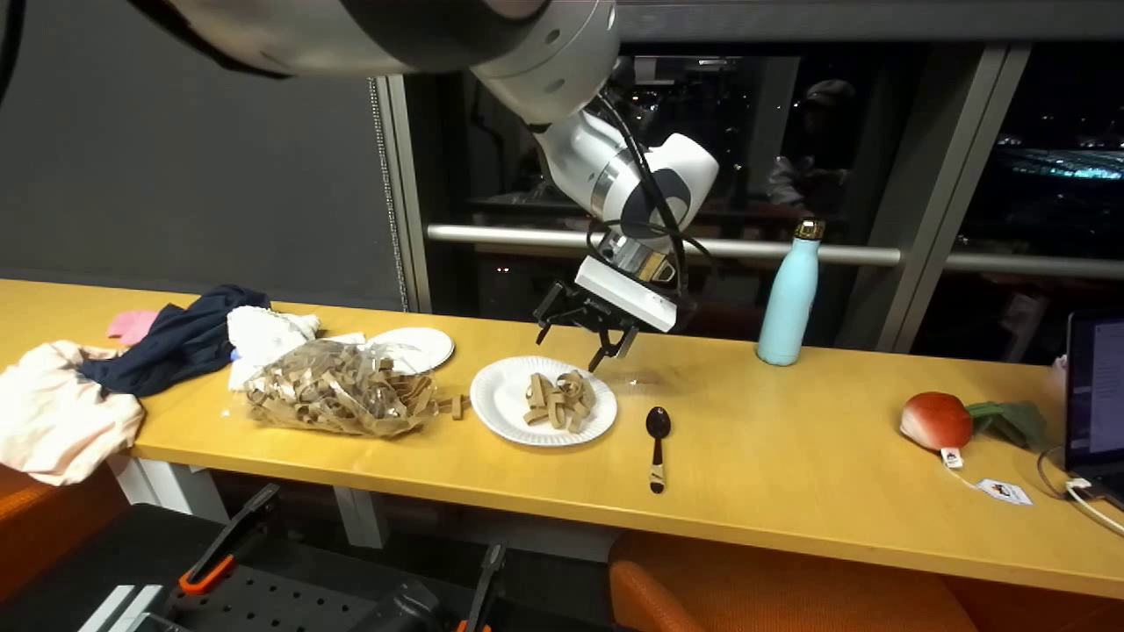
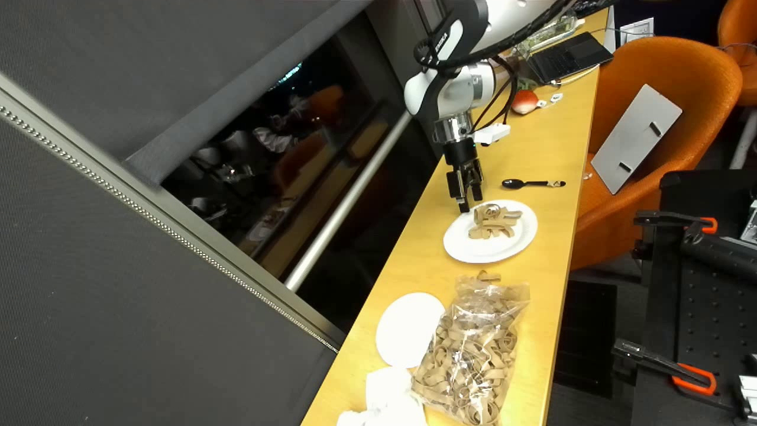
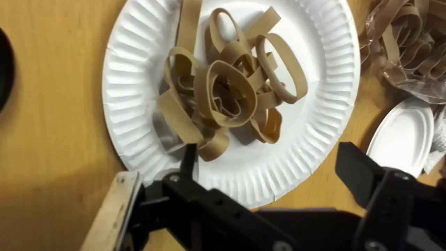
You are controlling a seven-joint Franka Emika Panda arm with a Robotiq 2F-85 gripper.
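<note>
A heap of tan rubber bands (image 1: 558, 400) lies on a white paper plate (image 1: 490, 405) near the middle of the table. In the wrist view the bands (image 3: 232, 94) are looped and tangled over the plate's far half, its fluted rim (image 3: 334, 104) showing around them. My gripper (image 1: 569, 348) hangs above the back rim of this plate, its fingers wide apart and empty. From the wrist, its two black fingers (image 3: 355, 173) frame the plate's near rim. In exterior view 2, the gripper (image 2: 470, 202) is low beside the plate, on the window side.
A black spoon (image 1: 658, 442) lies right of the plate. To the left are a clear bag of bands (image 1: 337, 390), a second white plate (image 1: 427, 346) and cloths (image 1: 179, 342). A blue bottle (image 1: 790, 300) stands at the back. Bare table stretches right towards a toy vegetable (image 1: 935, 421).
</note>
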